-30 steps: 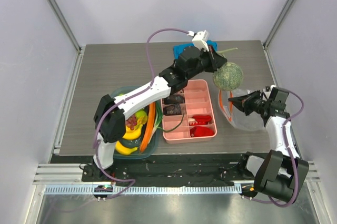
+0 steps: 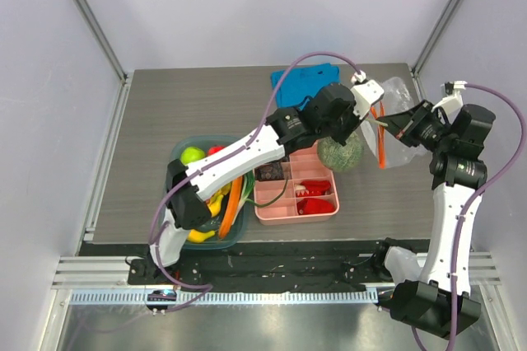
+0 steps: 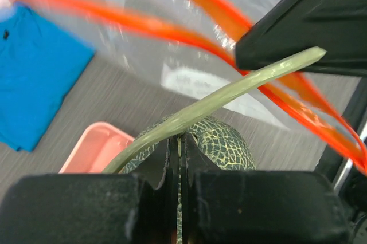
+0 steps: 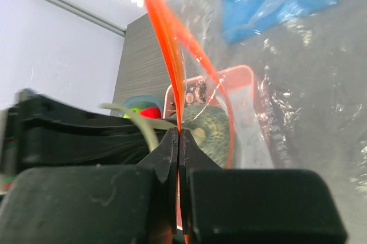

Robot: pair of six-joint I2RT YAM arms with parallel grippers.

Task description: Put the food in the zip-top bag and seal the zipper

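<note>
The clear zip bag [image 2: 394,100] with its orange zipper [image 3: 137,22] hangs at the right, held at that zipper by my shut right gripper. My left gripper is shut on the pale green stem [image 3: 246,83] of a netted melon [image 2: 339,153], which hangs below it beside the bag's mouth. The right gripper's black tip shows close by the stem in the left wrist view. Whether any of the melon is within the bag is unclear.
A pink divided tray [image 2: 288,216] with red items sits centre, a blue cloth [image 2: 296,83] behind it, and a bowl [image 2: 177,152] of toy fruit and vegetables at left. Free table lies at the back left.
My left gripper has moved toward the front and down with the melon, which now hangs lower in the top view. My right gripper has moved up, lifting the bag's zipper alongside.
</note>
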